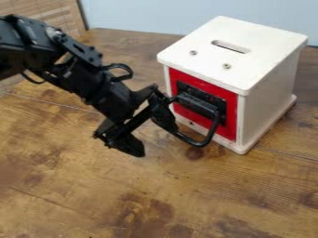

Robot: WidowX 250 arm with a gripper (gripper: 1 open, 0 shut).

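Observation:
A white wooden box (pixel 261 65) with a slot and two screws on top stands at the right, its front panel red (pixel 179 65). A black latch plate (pixel 199 100) with a looped black handle (pixel 206 138) is on that front. My black gripper (pixel 149 126) hangs to the left of the handle, low over the table, its fingers apart, one close beside the handle. Whether it touches the handle is unclear.
The wooden table (pixel 87 195) is clear in the foreground and on the left. A woven board (pixel 25 98) lies at the back left; a pale wall is behind.

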